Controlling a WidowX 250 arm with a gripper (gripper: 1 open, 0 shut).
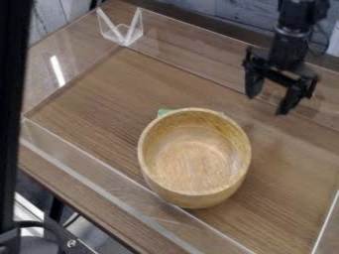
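My gripper point(276, 84) hangs at the upper right over the wooden table, blurred, its fingers spread apart with nothing clearly between them. A round wooden bowl point(192, 169) stands empty in the lower middle. A small green object point(163, 113) lies just behind the bowl, mostly hidden by its rim.
The table point(106, 99) is mostly bare, edged by clear walls at the left and bottom. A transparent angular piece point(121, 30) is at the back left. Dark equipment fills the lower left corner.
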